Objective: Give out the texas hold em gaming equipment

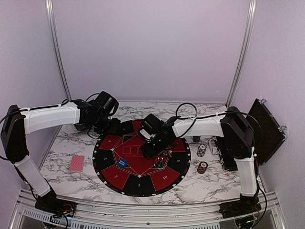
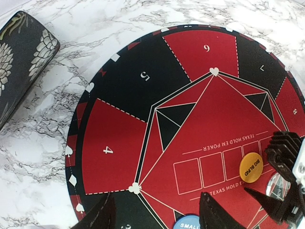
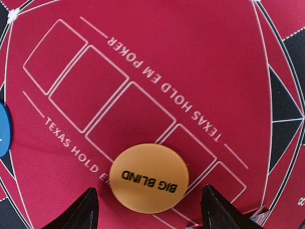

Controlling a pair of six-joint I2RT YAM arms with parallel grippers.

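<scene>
A yellow BIG BLIND disc lies flat on the round red and black poker mat. My right gripper hangs over it, part open, with one finger on either side of the disc in the right wrist view; whether they touch it I cannot tell. The blue SMALL BLIND disc rests on the mat left of centre. My left gripper is above the mat's left side, its fingers apart and nothing held between them. From above, the right gripper hides the yellow disc.
A red-backed card deck lies left of the mat. Chip stacks stand to its right, near an open black case. A dark flowered box sits beyond the mat. The marble table's front is clear.
</scene>
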